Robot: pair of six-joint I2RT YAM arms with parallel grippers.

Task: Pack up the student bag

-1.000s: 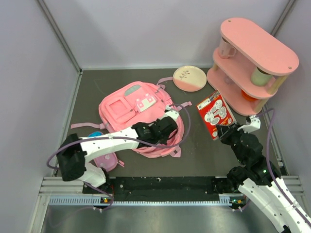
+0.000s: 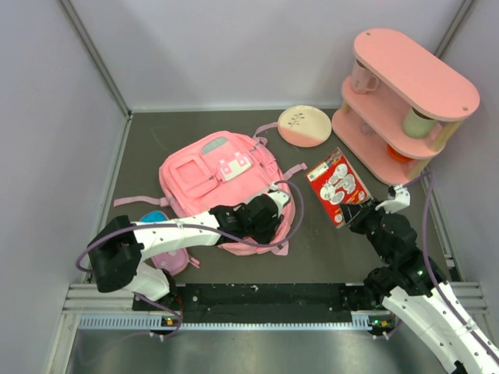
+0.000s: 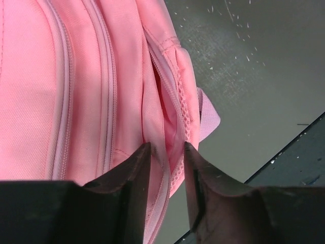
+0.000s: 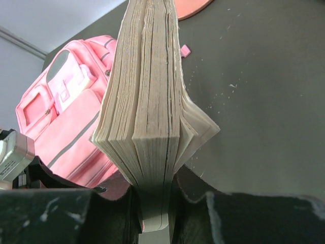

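Note:
The pink backpack lies flat on the table left of centre, its opening edge toward the lower right. My left gripper is over that edge with its fingers part open; the fabric rim of the backpack runs between the fingertips, and a gap in the opening shows pink fabric inside. Whether the fingers press on the cloth does not show. On the right, a thick red book is held by one end in my right gripper, which is shut on it. In the right wrist view the book's page edges stand up, slightly fanned.
A pink shelf with cups stands at the back right. The round plate lies behind the book. A pink pouch and a blue item lie left, partly under the left arm. Bare table separates backpack and right arm.
The left gripper has moved slightly toward the backpack's lower right edge. The book and right gripper shifted slightly left.

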